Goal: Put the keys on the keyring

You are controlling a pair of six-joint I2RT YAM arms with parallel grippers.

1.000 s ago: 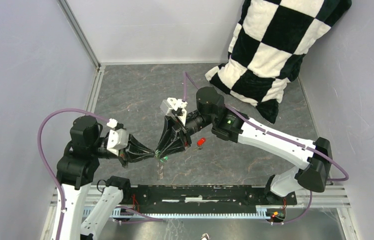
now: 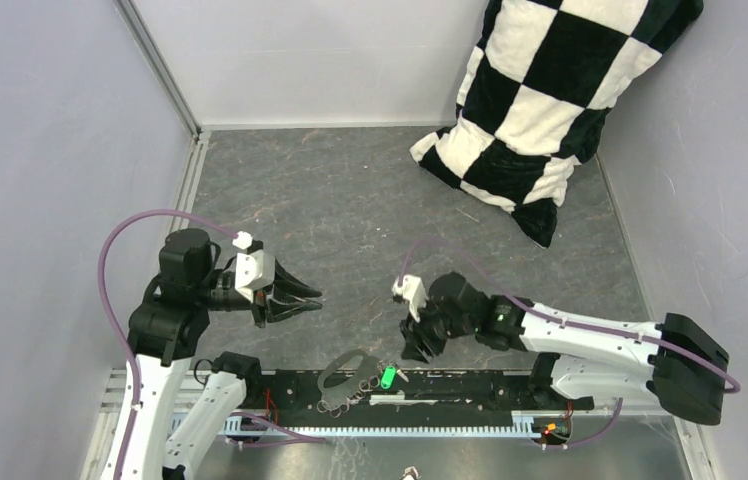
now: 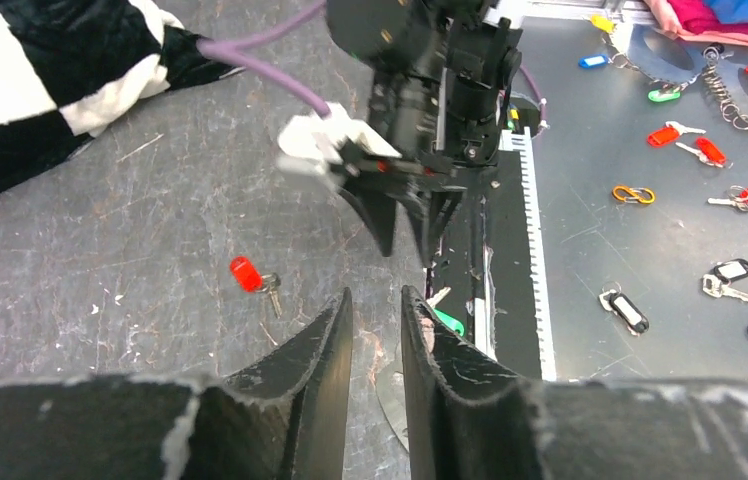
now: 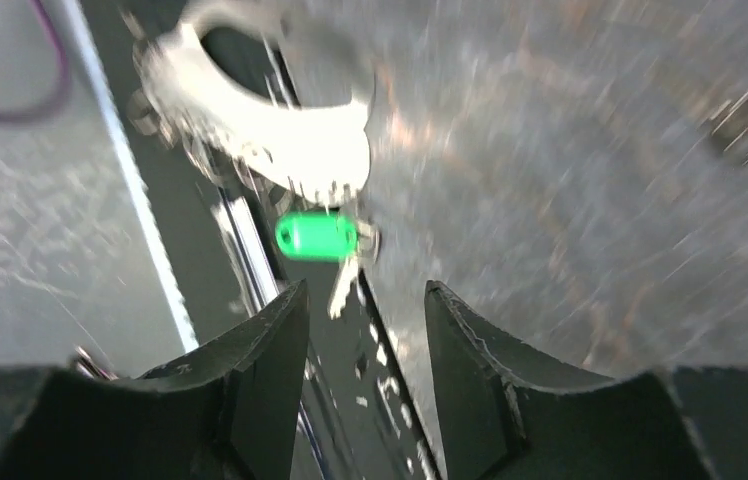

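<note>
A green-tagged key (image 2: 388,377) and a grey plate with a large oval hole and small rings, probably the keyring (image 2: 354,377), lie at the floor's front edge, partly on the black strip. In the right wrist view, the green tag (image 4: 317,236) touches or lies close beside the keyring (image 4: 320,150); I cannot tell whether they are linked. My right gripper (image 2: 416,352) is low, near the tag, open and empty. Further back and left, my left gripper (image 2: 318,300) stands with its fingers apart, nothing between them. A red-tagged key (image 3: 247,273) lies loose on the grey floor; my right arm hides it from above.
A checkered cushion (image 2: 540,100) leans at the back right. In the left wrist view, several tagged keys, such as a red one (image 3: 663,135) and a black one (image 3: 628,312), lie on the grey surface beyond the black strip. The back left floor is clear.
The keyring and green tag were between both grippers and now lie at the front edge. The left fingers have parted. My right gripper has come down toward the front, over the red tag's area.
</note>
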